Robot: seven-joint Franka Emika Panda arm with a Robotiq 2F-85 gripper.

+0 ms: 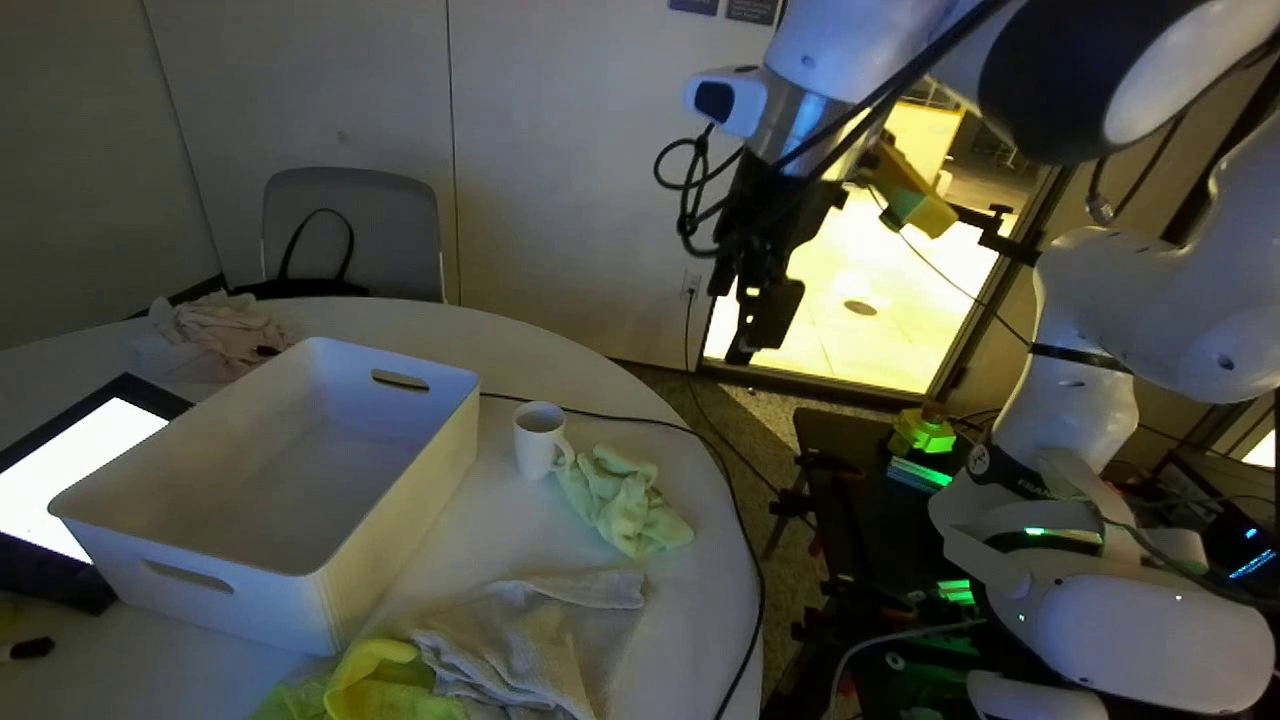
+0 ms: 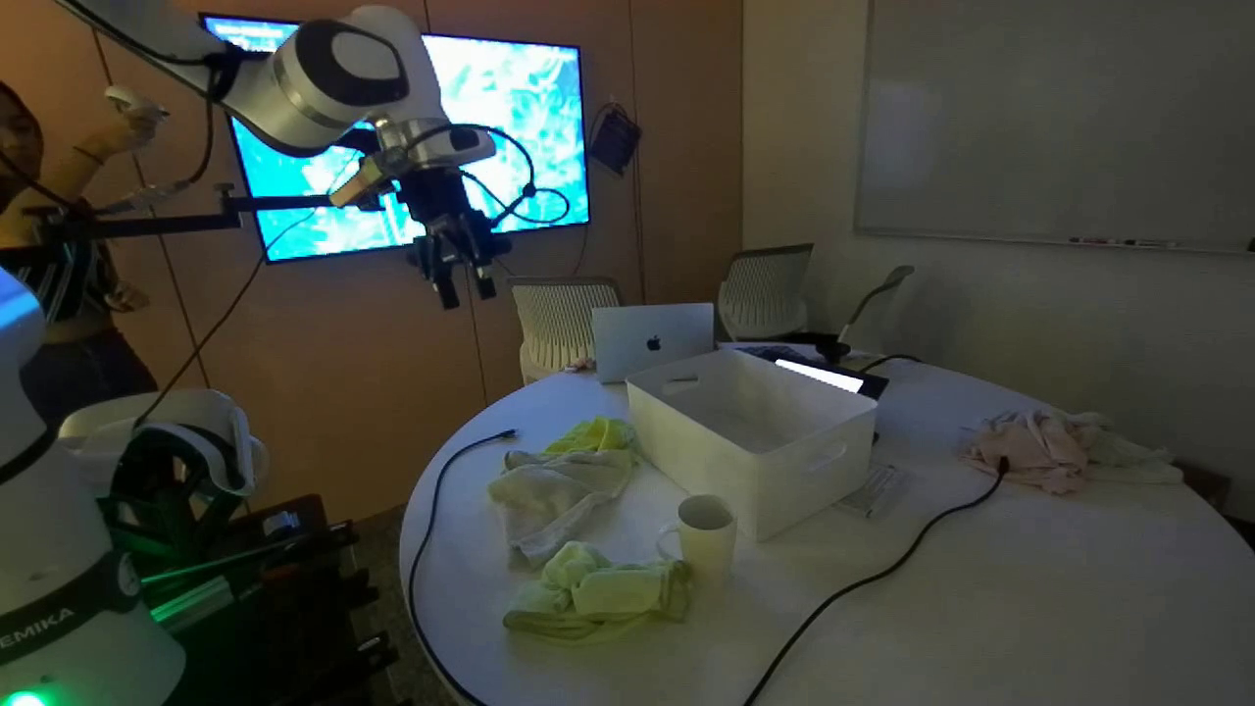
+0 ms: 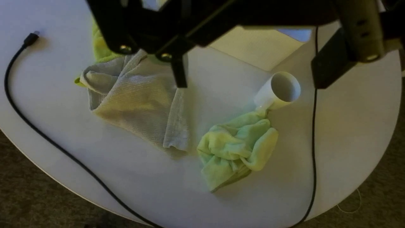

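Observation:
High above the near side of the round table hangs my gripper, open with nothing between its fingers. Below it, in the wrist view, a crumpled light-green cloth lies beside a white mug. The mug stands upright, its handle side close to that cloth. A grey towel is spread to the left, partly over a yellow-green cloth. The large white bin looks empty in exterior view 1, with the mug near one of its corners.
One black cable runs along the table's edge; another cable crosses the table. Behind the bin are a laptop and a lit screen. Pinkish cloth lies on the far side. The table's front right in exterior view 2 is mostly bare.

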